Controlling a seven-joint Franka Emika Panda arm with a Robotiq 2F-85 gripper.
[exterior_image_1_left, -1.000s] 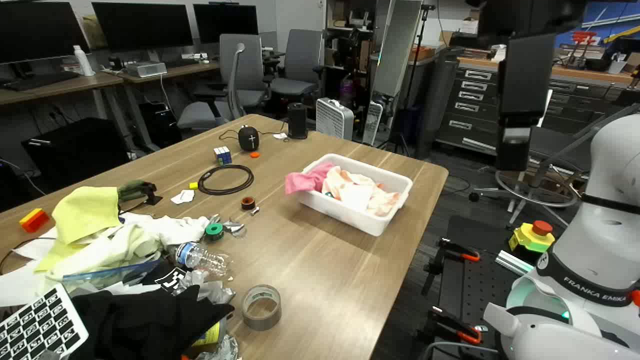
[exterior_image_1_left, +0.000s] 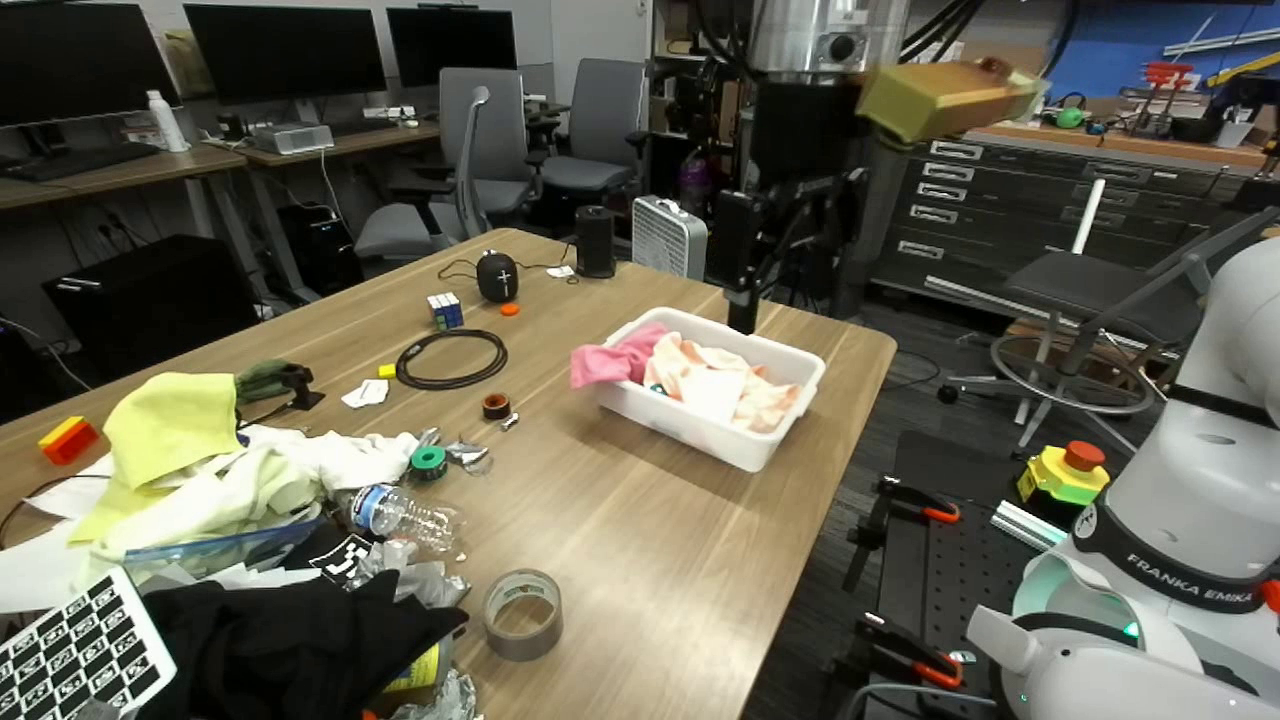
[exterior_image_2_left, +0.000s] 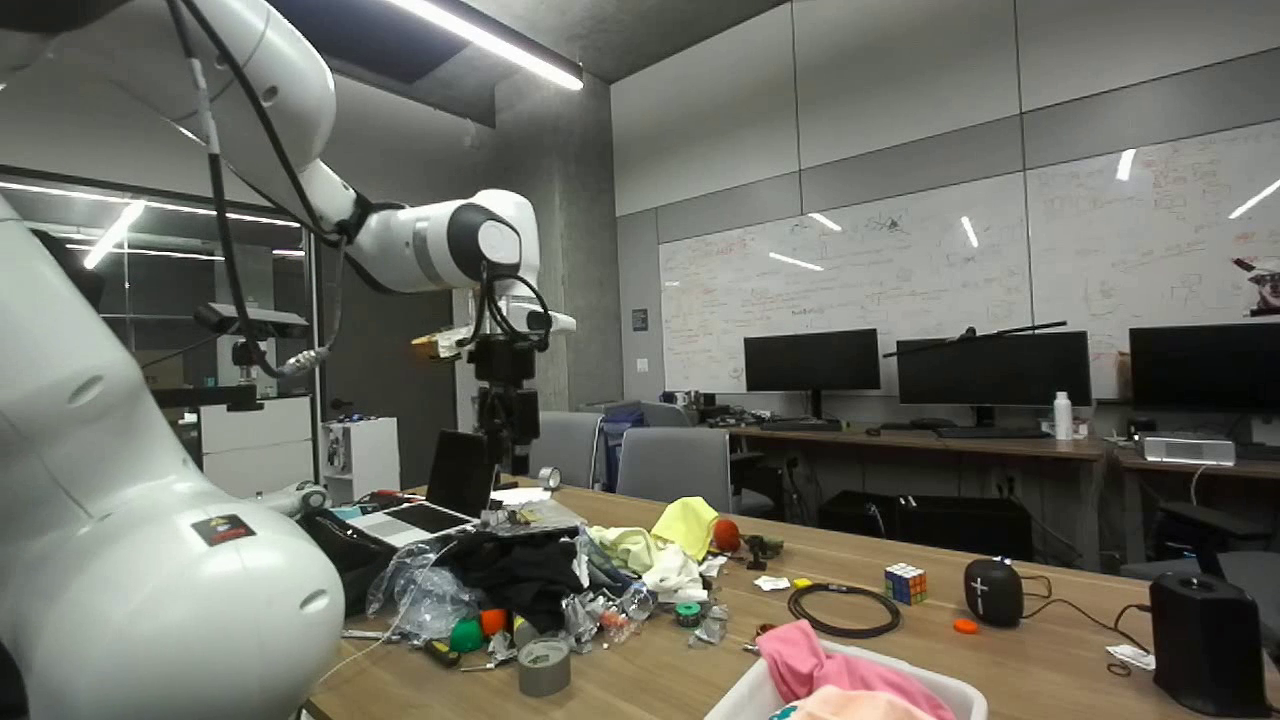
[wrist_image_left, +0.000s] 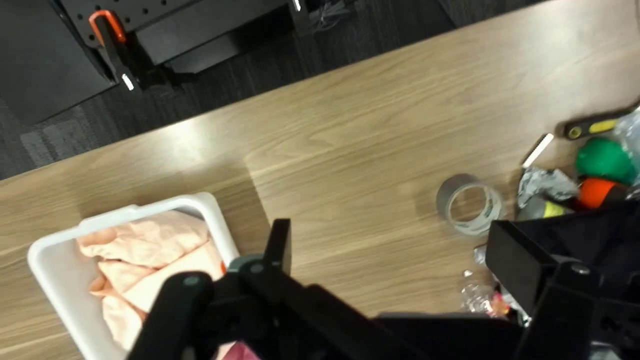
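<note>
My gripper stands wide open in the wrist view, with one dark finger (wrist_image_left: 279, 245) at left and the other (wrist_image_left: 517, 261) at right. Mostly bare tabletop shows through the gap, with some clear plastic beside the right finger. A white tub (exterior_image_1_left: 686, 422) on the table holds pink and peach cloth (exterior_image_1_left: 716, 386), and a pink piece hangs over its rim. In exterior view 1 the gripper appears at the tub's far side; its height above the table is hard to judge. A grey tape roll (wrist_image_left: 471, 205) rests near the right finger in the wrist view, apart from it.
A heap of cloths, a black garment (exterior_image_1_left: 300, 642), a water bottle (exterior_image_1_left: 402, 514) and an open laptop (exterior_image_2_left: 420, 518) crowds one end of the table. Cable coil (exterior_image_1_left: 451, 359), puzzle cube (exterior_image_1_left: 445, 311) and speaker (exterior_image_1_left: 497, 276) lie farther back. Between tub and tape roll the wood is clear.
In exterior view 1 my arm's end has moved left, from near the robot base to the tub's far side. The tub, cloths and tape roll have not moved.
</note>
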